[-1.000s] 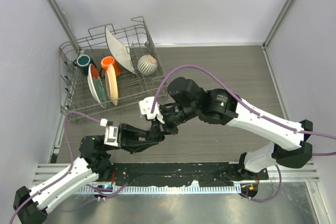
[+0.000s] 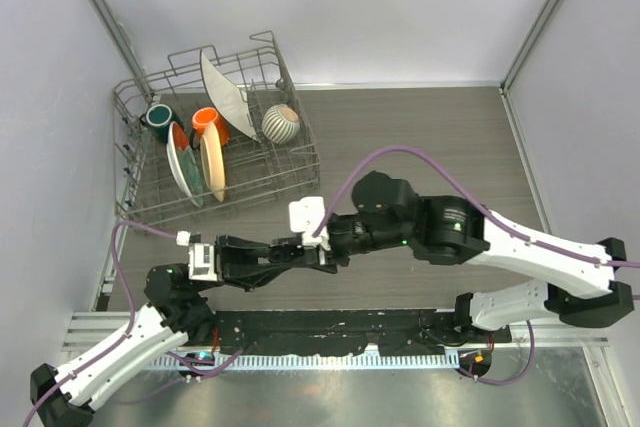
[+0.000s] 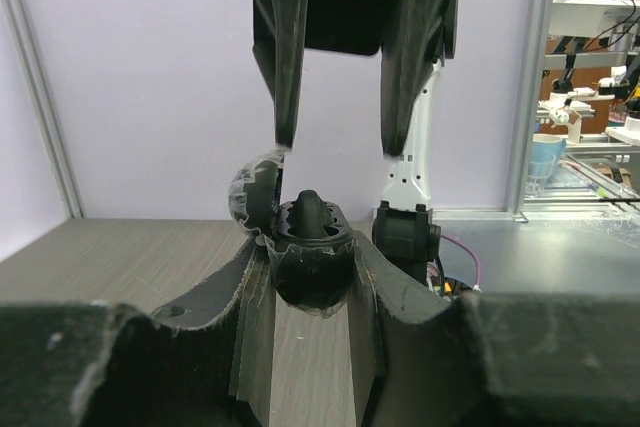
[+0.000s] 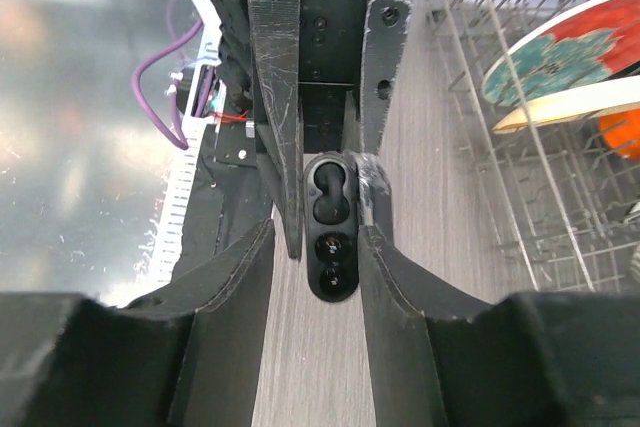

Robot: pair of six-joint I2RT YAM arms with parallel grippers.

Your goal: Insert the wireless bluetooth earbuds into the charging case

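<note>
My left gripper is shut on the black earbuds case (image 3: 312,257), which faces up with its lid (image 3: 258,192) standing open at one side. In the right wrist view the case (image 4: 331,232) shows its dark cavities between the left gripper's fingers; whether each holds an earbud I cannot tell. My right gripper hangs just above the case in the left wrist view, its fingers apart with no earbud visible between them. In the top view both grippers meet over the front middle of the table, the case mostly hidden.
A wire dish rack (image 2: 270,162) with plates, mugs and a striped cup stands at the back left. The table (image 2: 420,127) is bare at the back right. A dark strip (image 2: 330,332) runs along the front edge.
The right arm has shifted down and to the right in the top view, swinging its upper joints. The left gripper has barely moved.
</note>
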